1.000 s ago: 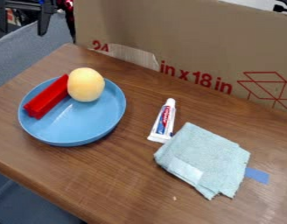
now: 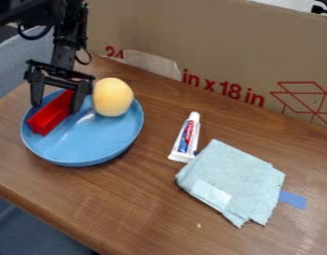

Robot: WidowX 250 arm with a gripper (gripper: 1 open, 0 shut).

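The black gripper point(image 2: 57, 92) has its fingers down at the left of a blue plate point(image 2: 100, 149), around or just over a red block point(image 2: 47, 119) lying on it. Whether the fingers grip the block cannot be told. A pale yellow round object point(image 2: 113, 98) sits on the plate's right part, beside the gripper.
A white toothpaste tube point(image 2: 185, 137) and a folded light blue cloth point(image 2: 230, 182) lie on the wooden table to the right. A cardboard panel point(image 2: 233, 45) stands along the back. The table's front right is clear around a blue tape strip point(image 2: 291, 199).
The gripper has come down from the top left corner to the red block on the plate. The yellow object appears shifted slightly to the right.
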